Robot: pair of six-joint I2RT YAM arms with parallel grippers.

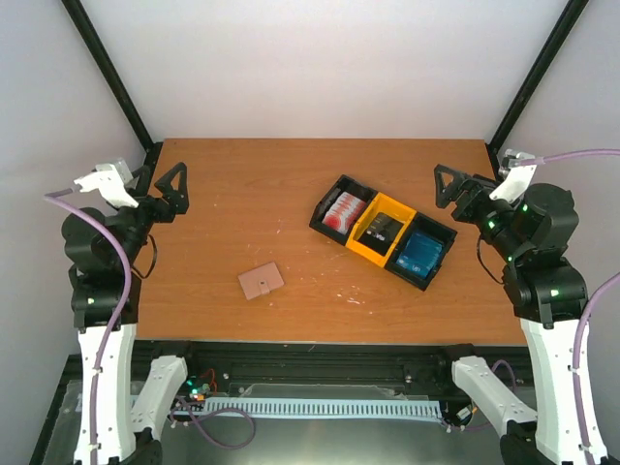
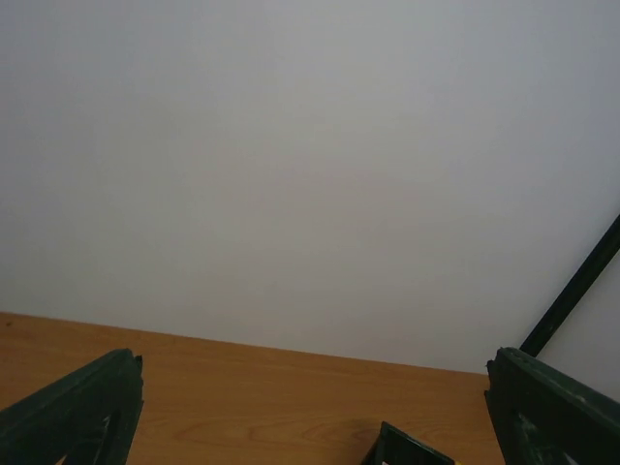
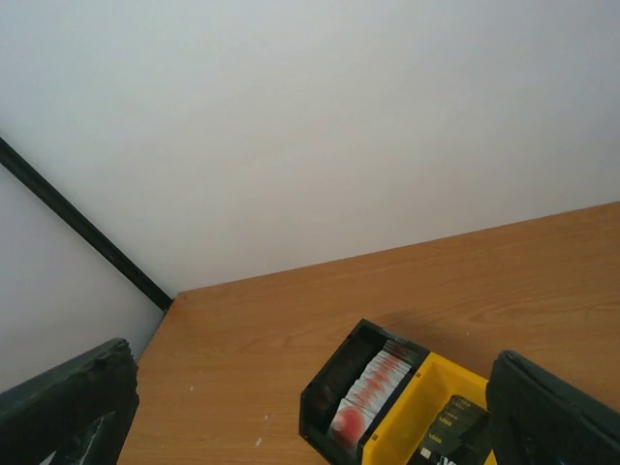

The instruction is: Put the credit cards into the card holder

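Observation:
A three-part bin sits right of centre on the wooden table: a black box with red-and-white cards (image 1: pixel 343 211), a yellow box with black cards (image 1: pixel 381 232), and a black box with blue cards (image 1: pixel 420 253). A small pink card holder (image 1: pixel 261 280) lies flat left of it. My left gripper (image 1: pixel 173 190) is open above the table's left side, empty. My right gripper (image 1: pixel 444 186) is open above the right side, empty, the bin below and ahead of it. The right wrist view shows the red-and-white cards (image 3: pixel 370 395) and black cards (image 3: pixel 448 435).
The wooden table (image 1: pixel 232 184) is otherwise clear, with a few small pale flecks near the bin. White walls and black frame posts border it at the back and sides.

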